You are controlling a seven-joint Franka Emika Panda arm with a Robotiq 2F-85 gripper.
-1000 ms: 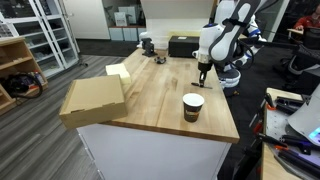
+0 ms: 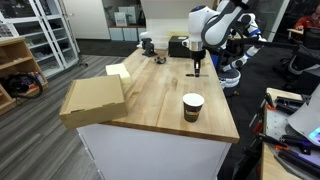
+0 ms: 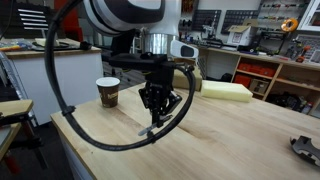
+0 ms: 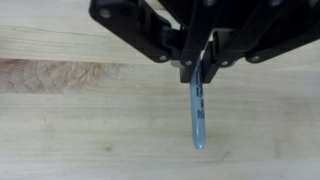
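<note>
A slim grey-blue marker with dark print is pinched in my gripper, its rounded end sticking out past the fingers in the wrist view. The wooden table lies beneath it. From exterior view 1, the gripper hangs above the right side of the tabletop. In exterior view 2, the gripper points down, partly framed by a looping black cable; the marker is small and hard to make out there.
A paper cup stands by the table's near right corner. A closed cardboard box sits at the near left, with a pale yellow block behind it. Dark objects stand at the far end. The middle of the table is clear.
The arm and gripper have risen from close to the tabletop, with the marker lifted along. The cup, box and yellow block have stayed where they were.
</note>
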